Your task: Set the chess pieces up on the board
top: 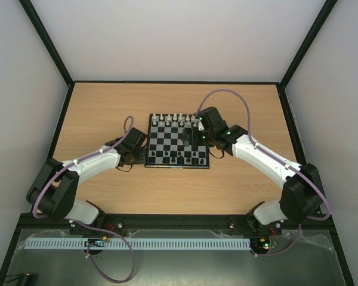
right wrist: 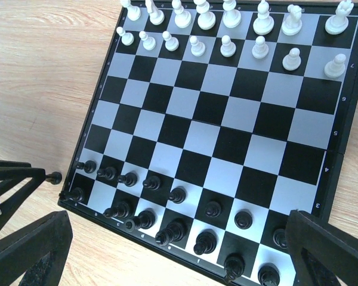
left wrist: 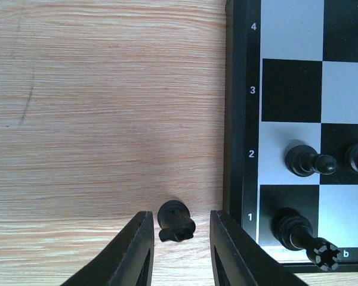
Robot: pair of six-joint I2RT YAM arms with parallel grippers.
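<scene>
The chessboard (top: pixel 167 140) carries white pieces in two rows at the far side and black pieces in two rows at the near side. A lone black piece (left wrist: pixel 176 221) lies on the wood just left of the board, between the tips of my part-open left gripper; whether they touch it is unclear. The same piece (right wrist: pixel 53 177) shows beside the left gripper in the right wrist view. My right gripper (top: pixel 191 136) is open over the board's right side, its dark fingers at the lower corners of the right wrist view, nothing visibly held.
Bare wooden table (top: pixel 95 107) surrounds the board. A black rook (left wrist: pixel 322 253) stands on the near-left corner square, with a pawn (left wrist: pixel 316 161) above it, close to the left gripper. Dark frame rails and walls bound the table.
</scene>
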